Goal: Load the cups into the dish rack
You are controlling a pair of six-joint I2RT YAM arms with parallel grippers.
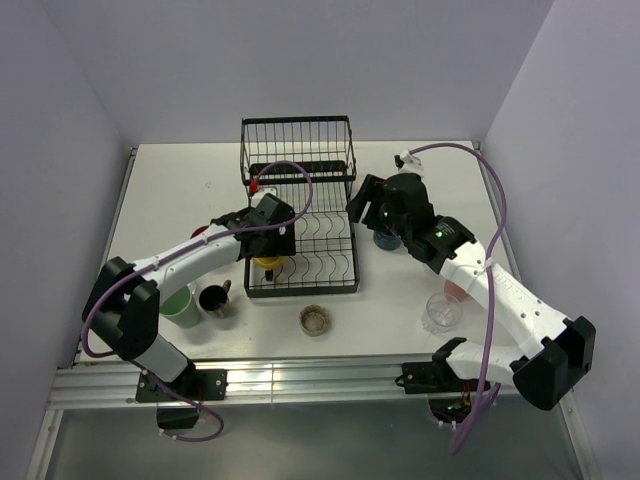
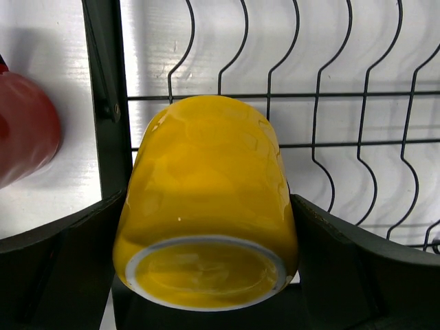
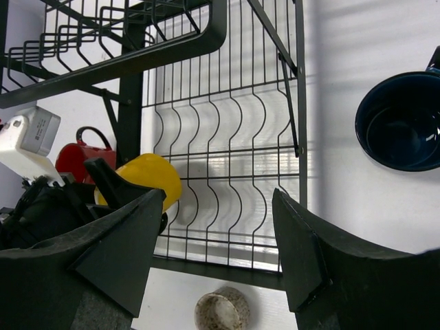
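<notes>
The yellow cup (image 2: 206, 179) rests upside down at the left front corner of the black dish rack (image 1: 302, 292), its base facing the left wrist camera. My left gripper (image 1: 276, 246) is open around it, one finger on each side. Over the rack's right side, my right gripper is open and empty. A dark blue cup (image 3: 402, 124) stands right of the rack. Left of it are a red cup (image 2: 24, 127), a green cup (image 1: 180, 308) and a dark brown cup (image 1: 213, 299).
A small stone-like cup (image 1: 314, 320) stands in front of the rack. At the right are a clear glass (image 1: 441, 313) and a pink cup (image 1: 455, 290), partly behind my right arm. The rack's upper tier (image 1: 297, 169) overhangs its back. Most of its lower floor is empty.
</notes>
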